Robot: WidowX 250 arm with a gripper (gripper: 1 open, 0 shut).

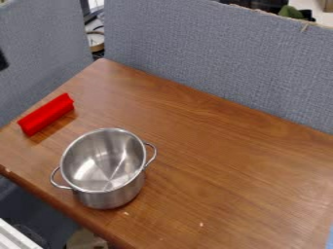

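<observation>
A red block-shaped object (47, 114) lies on its side near the left edge of the wooden table. A steel pot (104, 167) with two wire handles stands upright at the lower left of the table, and its inside looks empty. Of the gripper, at most a small dark shape at the far left edge shows, too little to tell its fingers.
Grey padded partitions (208, 58) line the back and left of the table. The middle and right of the tabletop are clear. A white object (16, 238) sits beyond the table at the bottom left.
</observation>
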